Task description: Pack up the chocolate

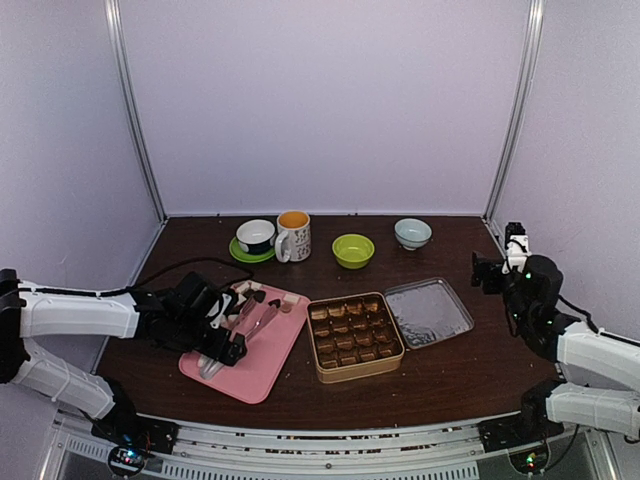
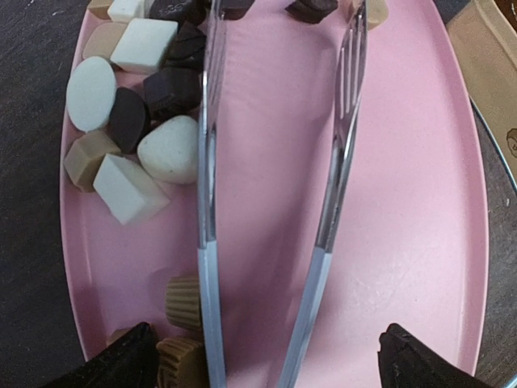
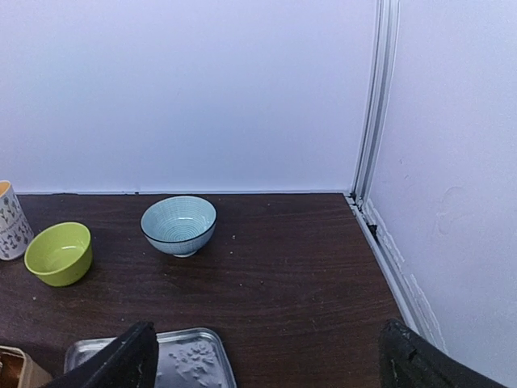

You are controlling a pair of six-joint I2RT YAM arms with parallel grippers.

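A pink tray (image 1: 261, 372) on the left holds chocolates in dark, white and tan pieces, among them a white cube (image 2: 129, 188) and ridged brown pieces (image 2: 182, 302). Metal tongs (image 2: 325, 218) lie across the tray. My left gripper stands open low over the tray, its fingers either side of the tongs' handles, not closed on them. Right of the tray is a box with a gold compartmented insert (image 1: 355, 336). My right gripper is open, raised at the table's right, with nothing between its fingers.
A metal tray (image 1: 431, 310) lies right of the box. Behind stand a green bowl (image 1: 353, 252), a light-blue bowl (image 1: 413, 234), a mug (image 1: 294, 236) and a white bowl (image 1: 255, 235) on a green plate. The back right of the table is clear.
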